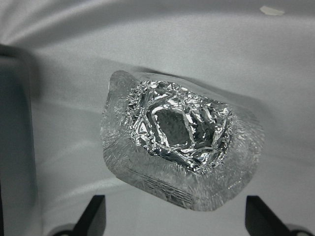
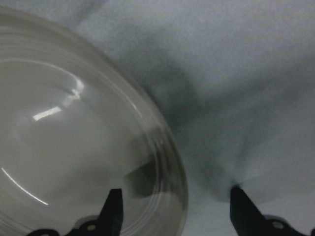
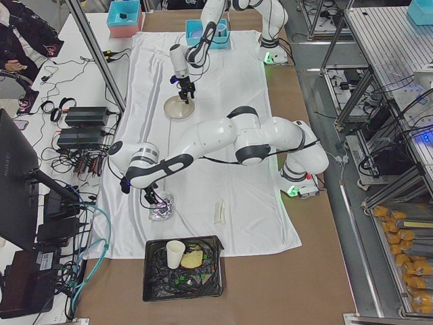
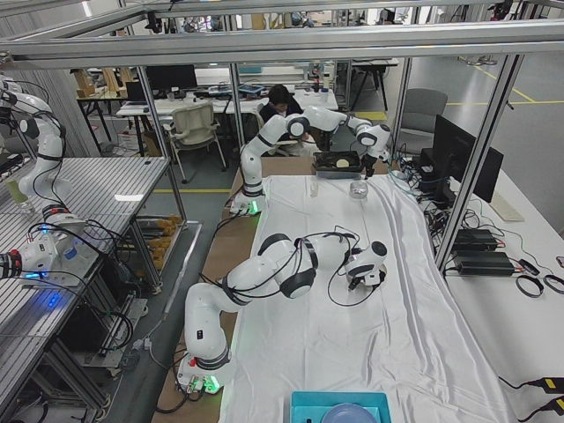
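Note:
My left gripper hangs open over a crumpled silver foil piece with a clear rim (image 1: 182,123), which lies on the white cloth near the black tray (image 3: 152,288); nothing is between its fingers. A white cup (image 3: 174,252) and a yellow item (image 3: 193,258) are in that tray. My right gripper is open, low at the rim of a round translucent plate (image 2: 74,142), one finger over the plate and the other outside it above the cloth.
A blue bin (image 3: 220,42) stands at the far end of the cloth by the right arm. A pale thin item (image 3: 220,212) lies near the foil. The middle of the cloth is largely clear, with the left arm crossing above it.

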